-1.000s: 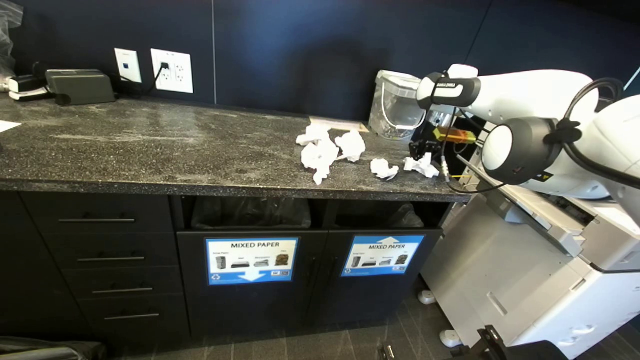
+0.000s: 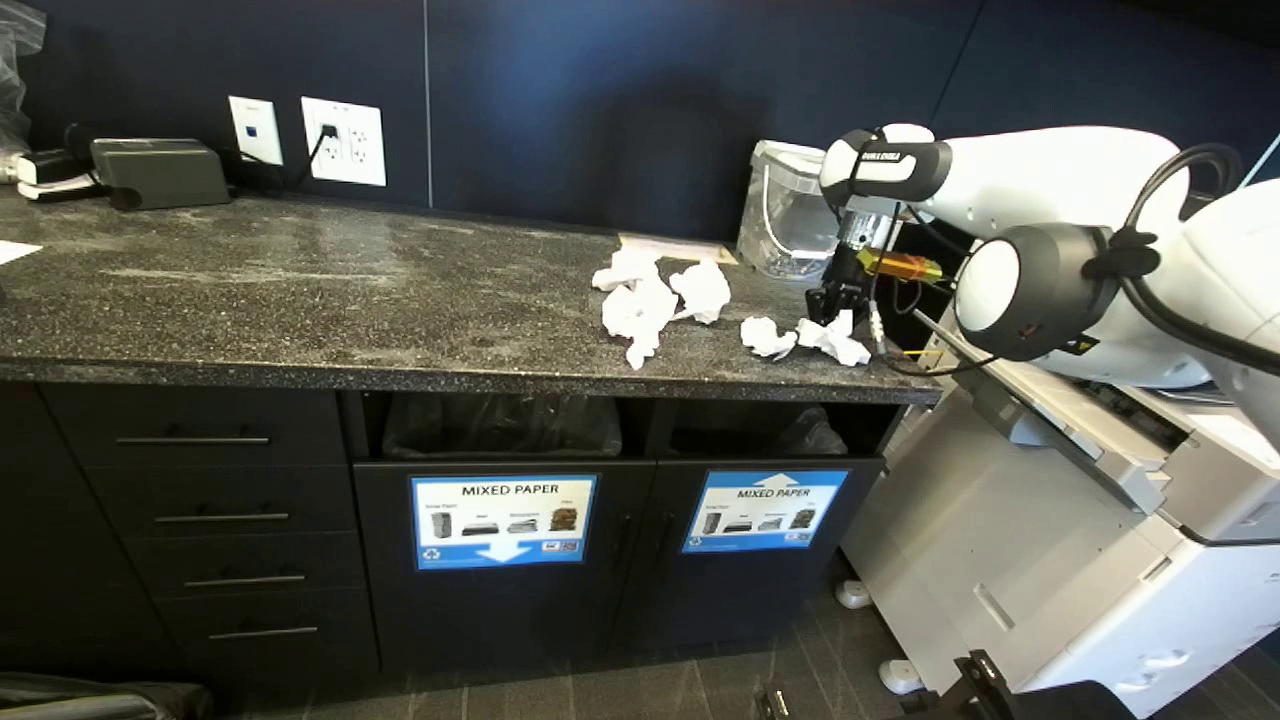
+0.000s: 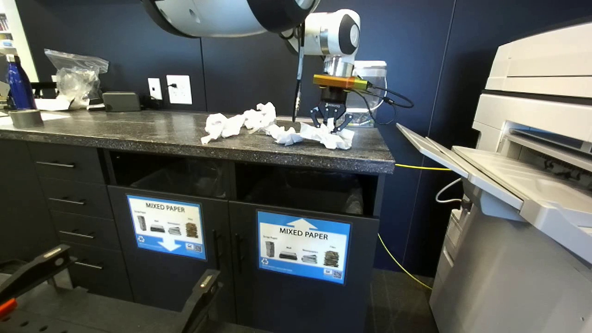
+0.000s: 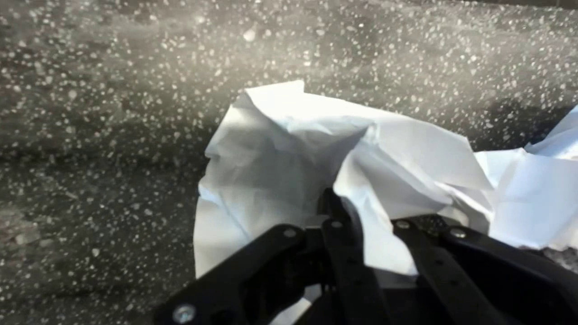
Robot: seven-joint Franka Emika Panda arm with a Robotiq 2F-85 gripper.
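Note:
Near the right end of the counter, a crumpled white paper lies with my gripper shut on part of it. In the wrist view this paper spreads around the black fingers, and a fold of it stands up between them. Just left of it sits a smaller crumpled paper, which looks close to or touching the held one. Farther left, a clump of several crumpled papers rests on the counter. The fingertips themselves are partly hidden by the paper.
A clear plastic bucket stands behind the arm against the wall. Below the counter are two open bin slots, both holding bags, above "MIXED PAPER" signs. A printer stands off the right end. The counter's left half is largely clear.
My gripper has moved slightly left in exterior view 1. The crumpled paper at it has shifted left too, toward the smaller paper. The other papers have stayed put.

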